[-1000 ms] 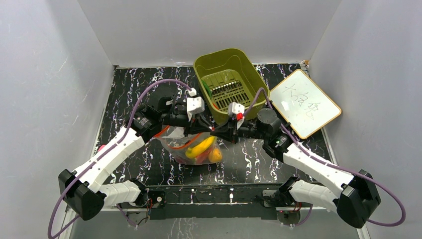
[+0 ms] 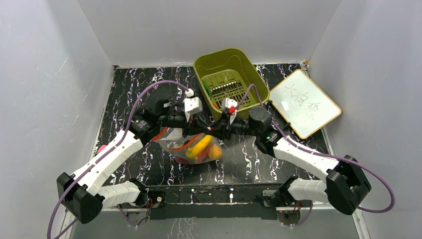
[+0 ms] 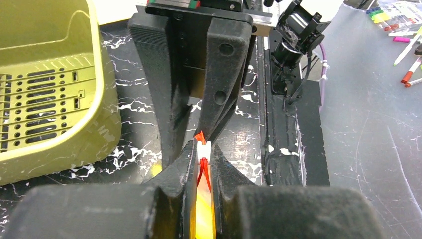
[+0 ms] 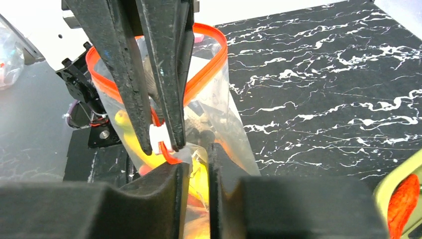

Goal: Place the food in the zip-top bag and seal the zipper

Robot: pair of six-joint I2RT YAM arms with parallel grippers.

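The clear zip top bag has an orange zipper rim, gaping wide at its left part. Inside it lie a yellow banana, an orange fruit and other food. My left gripper is shut on the white zipper slider at the bag's right end. Past the slider, a short orange zipper end sticks out. Close by on the right, my right gripper stands part open, its fingertips near that zipper end, with the bag showing through the gap. Whether they touch it, I cannot tell.
Behind the grippers is a green basket with a red item inside. A whiteboard lies at the back right. Bare marble table shows in front of my right arm.
My right arm has shifted left and its gripper now sits closer against the left one. The left gripper and the bag have barely moved.
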